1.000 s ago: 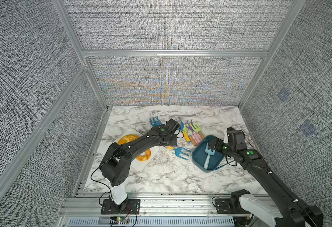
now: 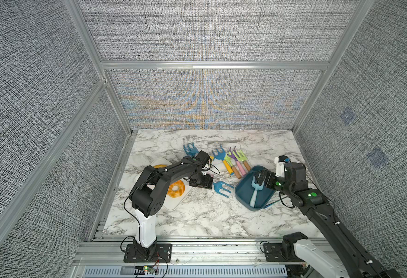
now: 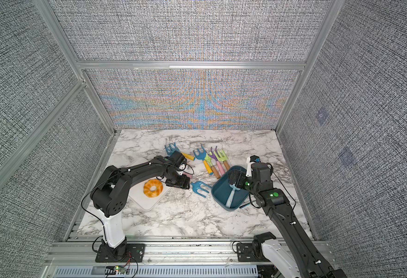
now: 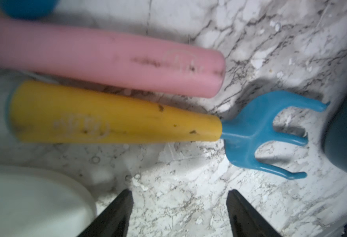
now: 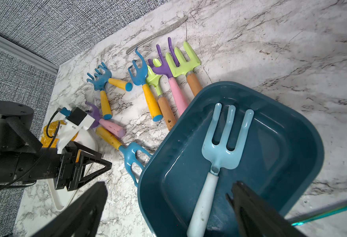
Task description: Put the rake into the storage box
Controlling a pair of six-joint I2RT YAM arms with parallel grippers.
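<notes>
A blue-headed rake with a yellow handle [image 4: 118, 118] lies flat on the table beside a pink-handled tool [image 4: 141, 65]. In the top left view, its head [image 2: 222, 187] shows while the left arm hides the handle. My left gripper stands open above the table near the handle, with nothing between its fingers. The dark teal storage box [image 5: 313, 136] holds a light blue rake [image 5: 220, 154] with a pale handle. Above the box, my right gripper is open and empty.
A white tray [image 2: 183, 200] with ring-shaped bread [image 2: 176, 188] sits left of the rake. Several other rakes lie behind, among them a lime-headed one [image 5: 184, 65] and a blue one [image 5: 139, 73]. A thin metal tool [image 5: 157, 35] lies at the back. The front table area is clear.
My left gripper has moved toward the table's front and slightly left, now covering the yellow handle in the top left view. The right arm has shifted slightly. The rakes have not moved.
</notes>
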